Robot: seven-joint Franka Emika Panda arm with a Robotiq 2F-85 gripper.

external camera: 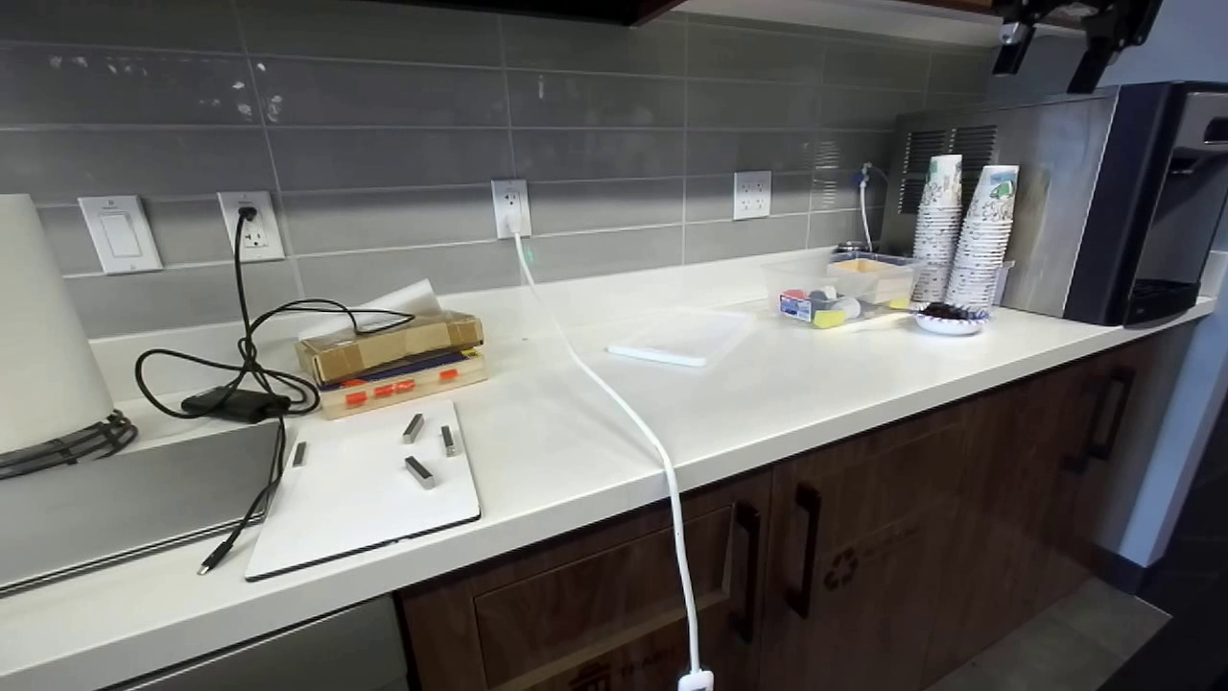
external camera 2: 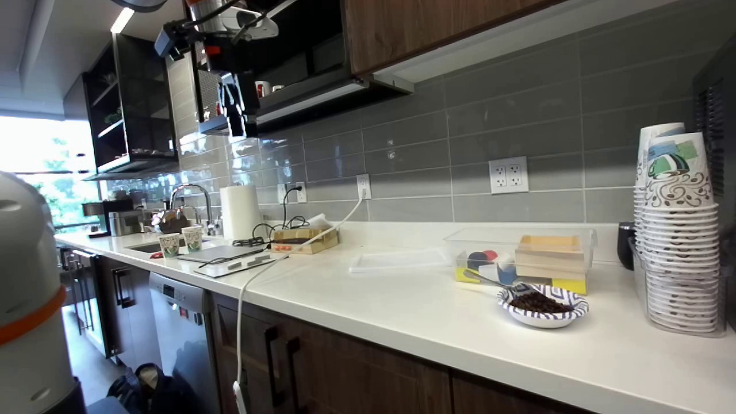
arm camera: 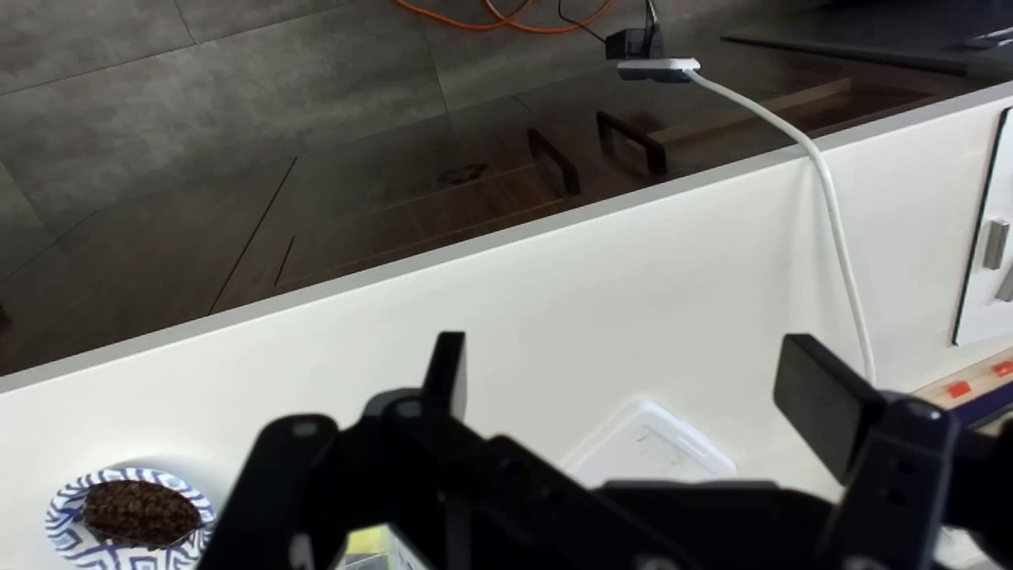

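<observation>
High above the counter hangs my gripper, its two fingers wide apart with the countertop and part of a white lid showing between them in the wrist view. In exterior view 1 only the fingertips show at the top right, well clear of everything below. A patterned bowl (external camera 2: 543, 307) of dark brown bits stands on the counter, a spoon (external camera 2: 495, 282) leaning over its rim. Behind it is a clear plastic bin (external camera 2: 476, 241) holding small packs and a smaller tub. A translucent white lid (external camera: 679, 338) lies flat near the counter's middle.
Tall stacks of paper cups (external camera: 979, 236) stand beside a dark-fronted machine (external camera: 1151, 207). A white cable (external camera: 622, 403) crosses the counter and drops over its front edge. At the left lie a white board (external camera: 368, 495) with several metal pieces and stacked boxes (external camera: 391, 363). Bare counter lies before the lid.
</observation>
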